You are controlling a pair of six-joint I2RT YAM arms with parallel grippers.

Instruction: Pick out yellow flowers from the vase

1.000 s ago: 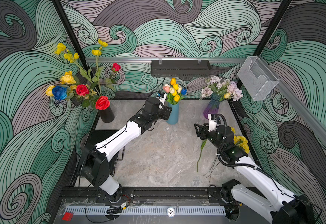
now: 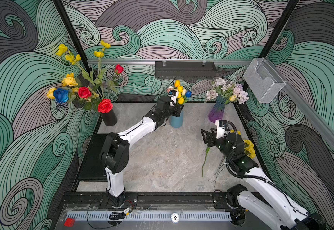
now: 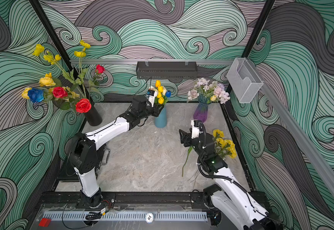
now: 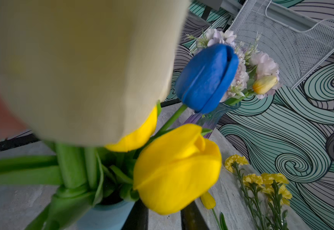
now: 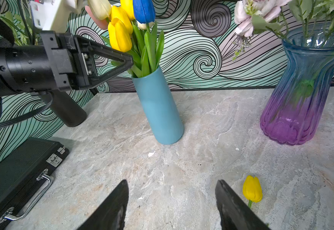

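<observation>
A blue vase (image 5: 157,107) at the back holds tulips: several yellow ones, white, pink and blue. My left gripper is at this bouquet, its fingers partly apart beside the yellow tulips; in the left wrist view a yellow tulip (image 4: 176,168) sits just over the fingertips, and a blurred pale bloom fills the upper left. Whether they touch I cannot tell. My right gripper (image 2: 204,134) stands open over the right of the table, empty. A loose yellow tulip (image 5: 252,187) lies beneath it, and yellow carnations (image 3: 228,145) lie behind the right arm.
A black vase (image 2: 108,118) of roses and yellow flowers stands back left, a purple vase (image 5: 285,115) of pale flowers back right. A black case (image 5: 17,176) lies at left. A mesh basket (image 2: 263,82) hangs at upper right. The table's middle is clear.
My left arm has risen and reached toward the back right, into the blue vase's bouquet. The right arm has shifted slightly to the right and toward the front.
</observation>
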